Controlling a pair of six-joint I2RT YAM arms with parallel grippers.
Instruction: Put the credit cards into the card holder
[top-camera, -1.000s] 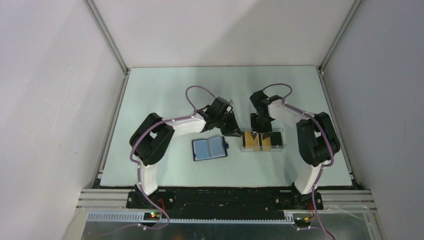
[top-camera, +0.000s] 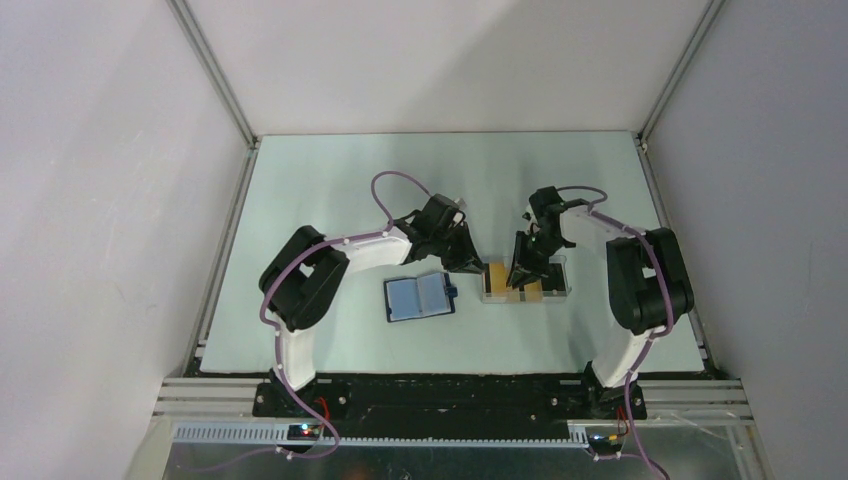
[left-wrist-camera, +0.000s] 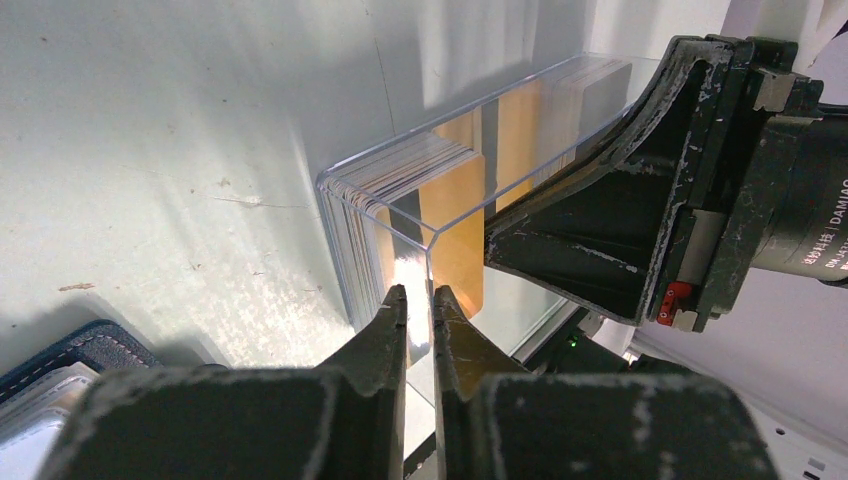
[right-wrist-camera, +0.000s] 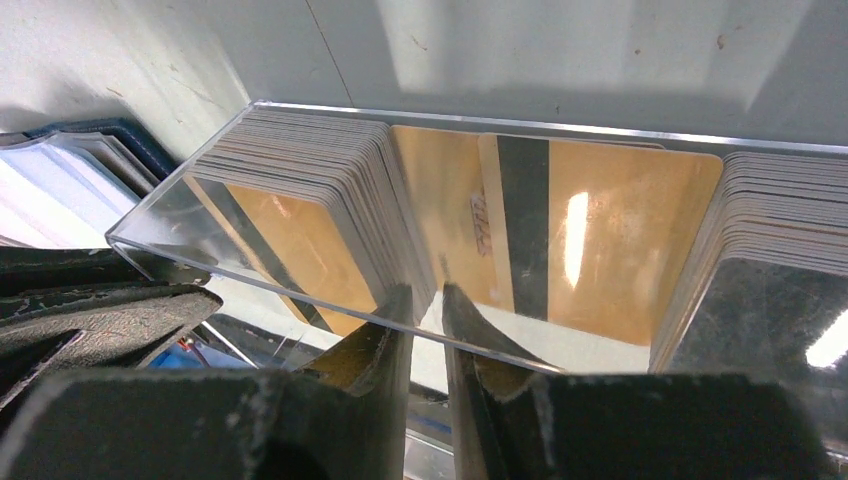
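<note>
A clear acrylic box (top-camera: 560, 295) holds stacks of gold and black cards (right-wrist-camera: 632, 230), some leaning flat between the stacks. The blue card holder (top-camera: 418, 297) lies open to its left. My left gripper is shut at the box's left end; whether anything sits between its tips is unclear. My right gripper is over the box's middle, at its near wall, fingers slightly apart with no card visible between them.
The table (top-camera: 330, 170) is clear at the back and front. Both arms come close together over the box. White walls enclose the sides and back.
My right gripper's tips have shifted to the left and toward the front, and its arm to the right. The left arm, box and card holder look unmoved.
</note>
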